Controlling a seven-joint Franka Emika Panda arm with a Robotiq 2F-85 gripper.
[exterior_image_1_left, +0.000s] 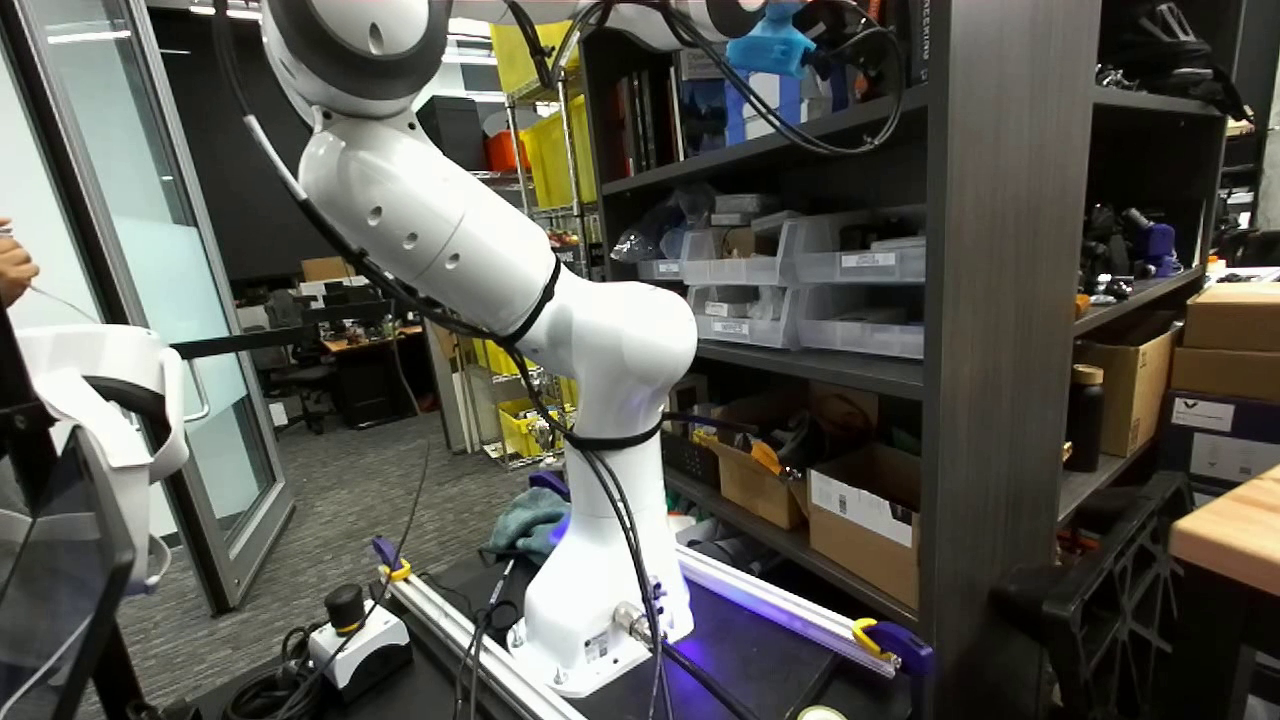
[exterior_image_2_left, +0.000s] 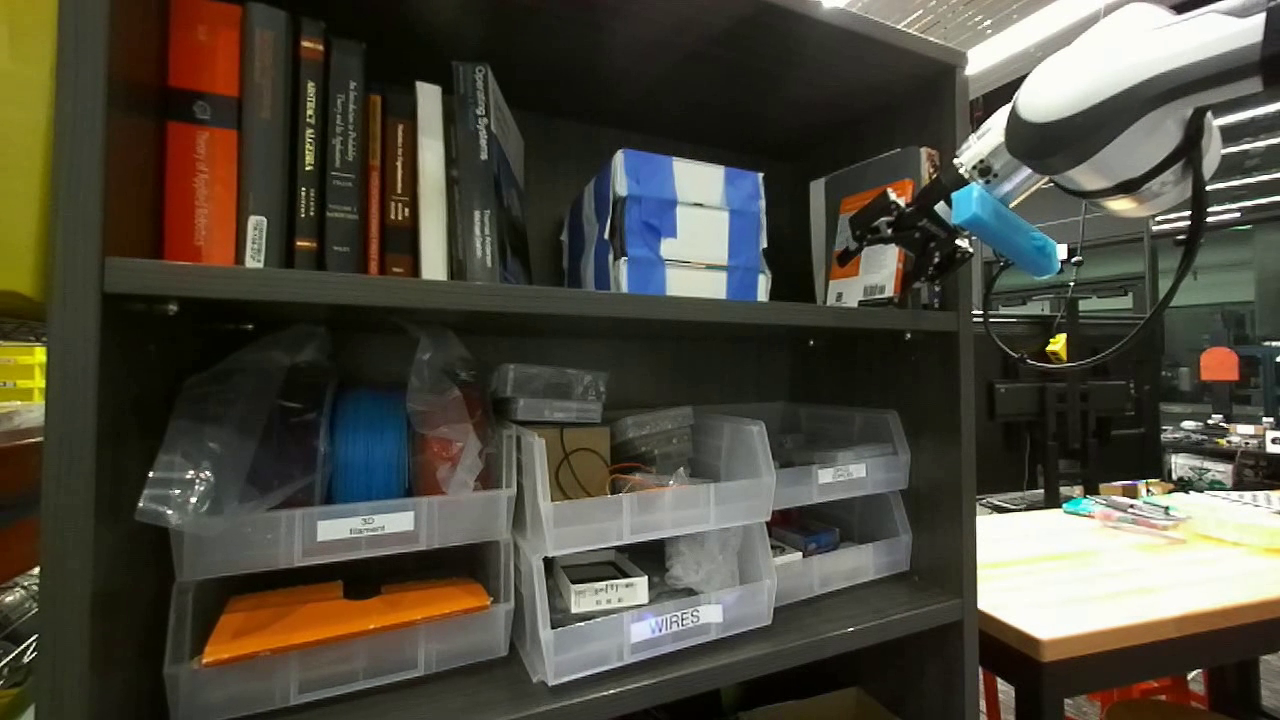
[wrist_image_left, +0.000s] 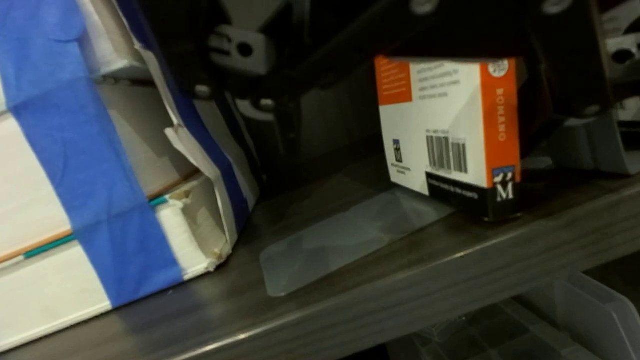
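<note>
My gripper is open in front of the upper shelf's right end. Close by, an orange and white book stands upright on the shelf; the dark gripper parts cover its top in the wrist view. The same book is partly behind the gripper in exterior view 2. I cannot tell how near the fingers are to touching it. To its left lies a stack of white boxes or books with blue tape. In exterior view 1 the gripper is hard to make out.
Several upright books fill the shelf's left part. Bare shelf lies between the taped stack and the orange book, with a pale flat strip on it. The shelf's side panel bounds the right. Clear bins sit below.
</note>
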